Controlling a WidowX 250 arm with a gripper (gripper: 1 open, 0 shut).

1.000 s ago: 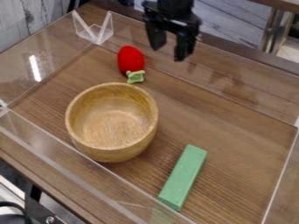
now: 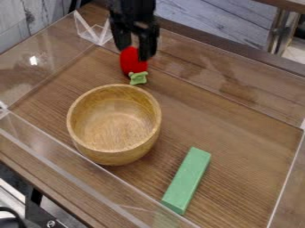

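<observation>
The gripper (image 2: 135,43), black and blurred, hangs at the top centre of the camera view, open, just above a red strawberry-like object (image 2: 134,61) with a green top pointing toward the front. Whether the fingertips touch it cannot be told.
A large wooden bowl (image 2: 114,125) sits at the centre left. A long green block (image 2: 187,180) lies at the front right. A clear plastic object (image 2: 91,27) is at the back left. The right side of the wooden table (image 2: 238,107) is otherwise clear.
The gripper has moved left from the back right to above the red object. The objects on the table have not visibly moved.
</observation>
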